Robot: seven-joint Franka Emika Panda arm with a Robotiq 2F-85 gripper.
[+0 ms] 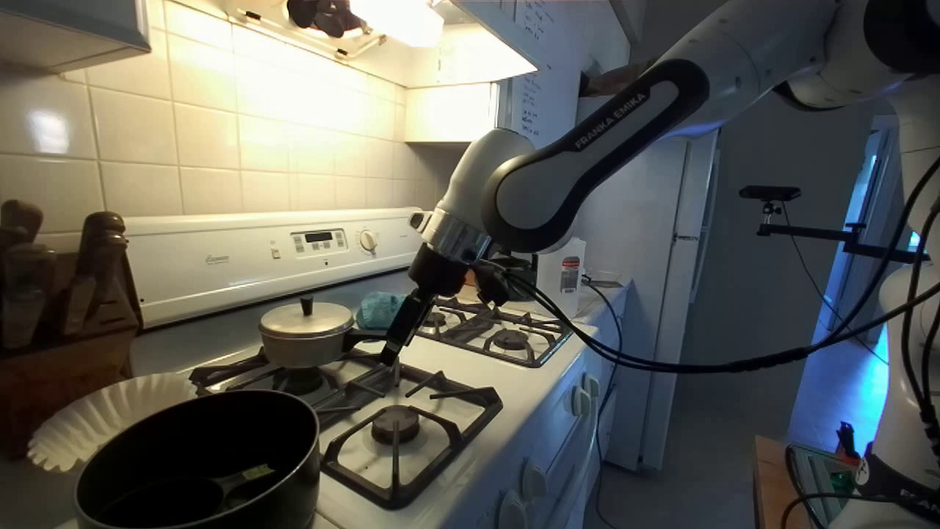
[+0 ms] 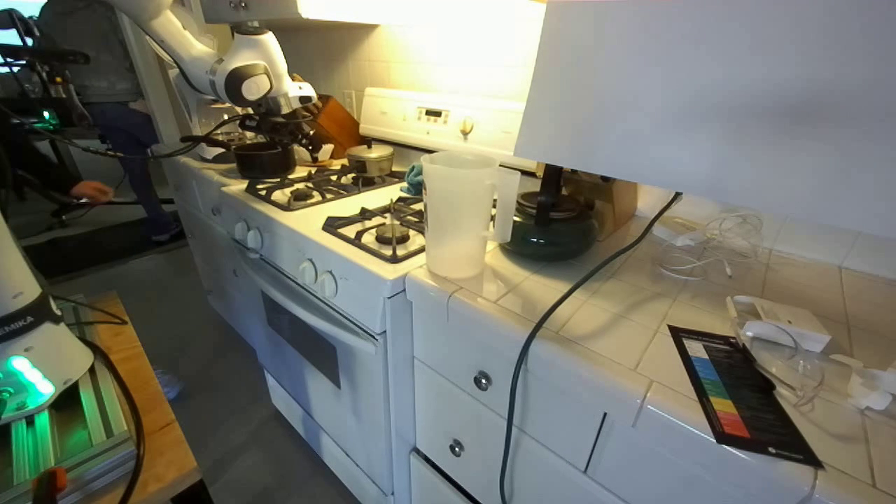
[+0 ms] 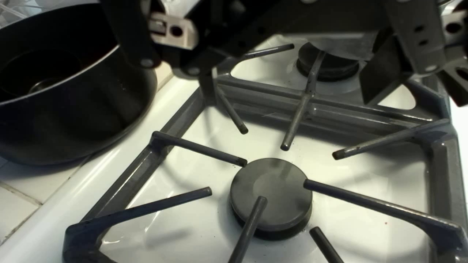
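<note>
My gripper (image 1: 388,356) points down over the front-left part of the stove, above the back edge of the front burner grate. The wrist view shows its two dark fingers (image 3: 386,72) spread wide, with nothing between them. A black pot (image 1: 291,458) stands on the counter left of the stove, its inside dark with a pale greenish patch. The same pot (image 3: 87,109) fills the left of the wrist view, apart from the fingers. A lidded silver pot (image 1: 306,338) sits on the back-left burner. The front burner (image 3: 272,193) is bare.
A knife block (image 1: 66,326) and a white fluted dish (image 1: 114,410) lie left of the stove. A teal cloth (image 1: 380,310) rests behind the right burners. A clear pitcher (image 2: 460,218) and green kettle (image 2: 550,231) occupy the right counter.
</note>
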